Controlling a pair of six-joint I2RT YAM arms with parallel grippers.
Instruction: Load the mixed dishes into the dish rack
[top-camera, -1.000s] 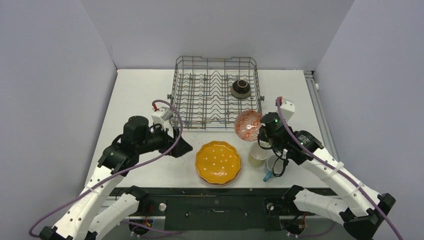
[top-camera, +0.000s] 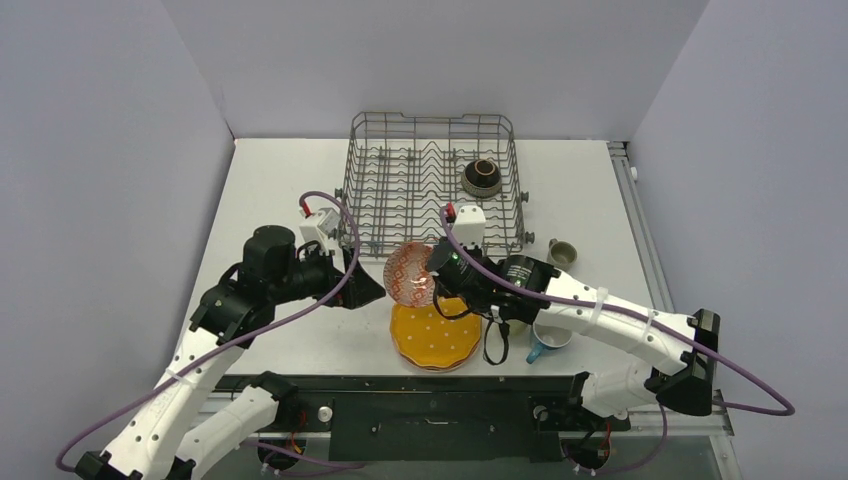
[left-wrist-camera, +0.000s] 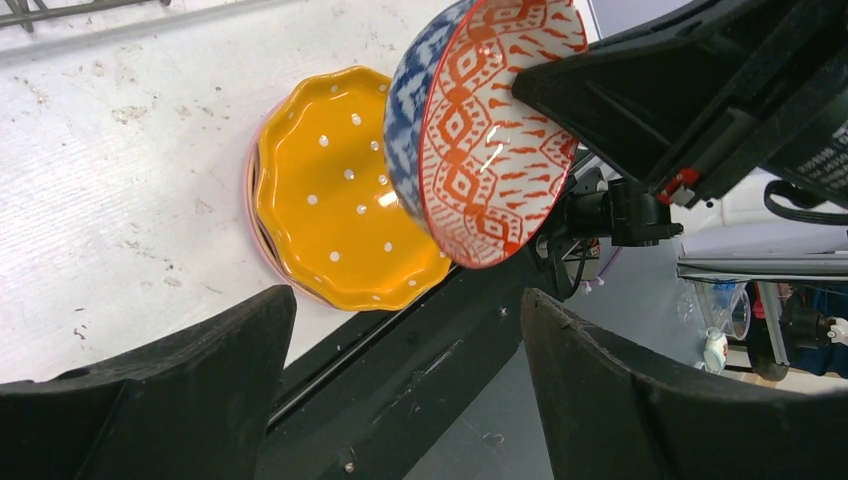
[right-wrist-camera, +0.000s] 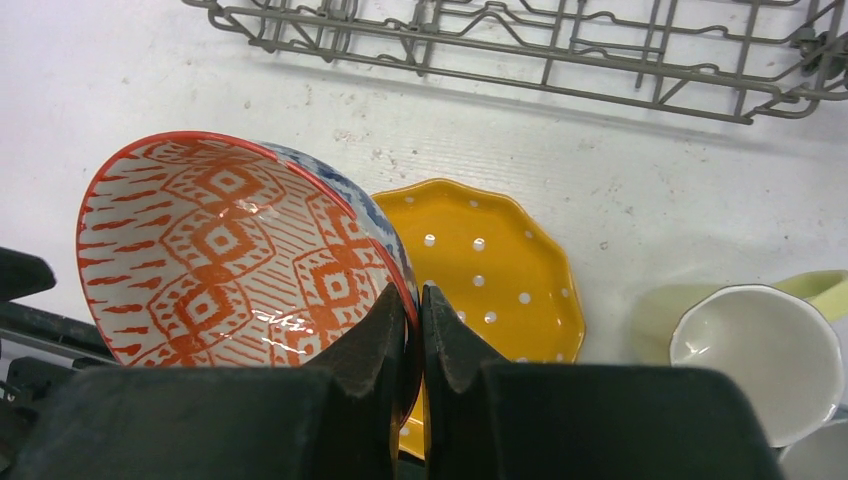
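A bowl (top-camera: 408, 274), red-patterned inside and blue outside, hangs tilted above the table, its rim pinched by my right gripper. In the left wrist view the same bowl (left-wrist-camera: 490, 140) is close, in front of my left gripper, whose fingers stand wide apart with nothing between them. Beneath the bowl lies a yellow dotted plate (top-camera: 436, 335) with a wavy edge, stacked on another dish. The wire dish rack (top-camera: 410, 200) stands at the back. In its right part sits an upturned dark bowl (top-camera: 482, 177).
Right of the plates stand a pale cup (right-wrist-camera: 757, 355), a blue-handled mug (top-camera: 549, 338) and, farther back, a grey-green mug (top-camera: 562, 254). White table (top-camera: 285, 190) left of the rack is clear.
The right arm has carried the bowl leftward, from right of the plates to above their left part, close to the left gripper. My left arm has barely moved.
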